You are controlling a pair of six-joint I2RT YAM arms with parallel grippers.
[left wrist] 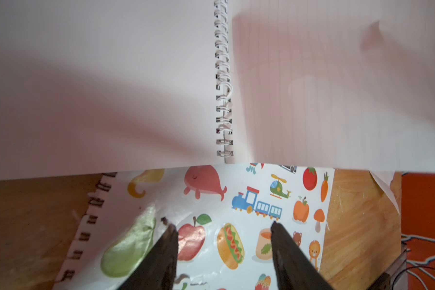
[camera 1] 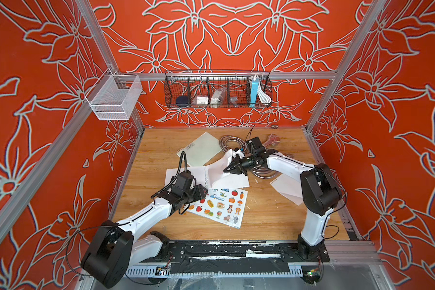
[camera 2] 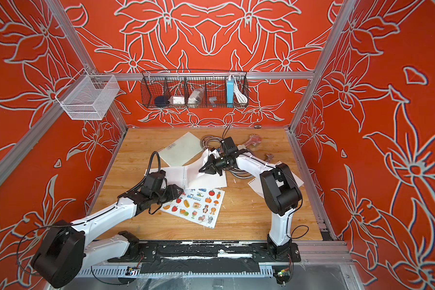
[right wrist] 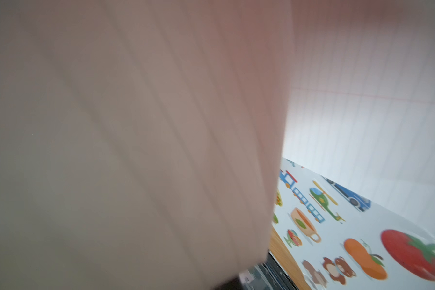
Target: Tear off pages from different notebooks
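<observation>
An open spiral notebook (left wrist: 101, 87) lies across the middle of the table, its coil (left wrist: 223, 116) between a blank page and a lined page (left wrist: 333, 116). Below it lies a spiral sticker book (camera 1: 222, 207). My left gripper hangs over the sticker book, fingers apart, nothing seen between them. My right gripper (camera 1: 229, 169) is at the notebook's raised lined page, which bends up and fills much of the right wrist view; its fingertips are hidden there, and it looks shut on that page in the top views.
A pale sheet (camera 1: 198, 145) lies at the back left, a torn sheet (camera 1: 287, 188) at the right. Coiled cable and hose (camera 1: 263, 174) lie behind the right gripper. Wire baskets (camera 1: 217, 91) hang above. The table's left end is clear.
</observation>
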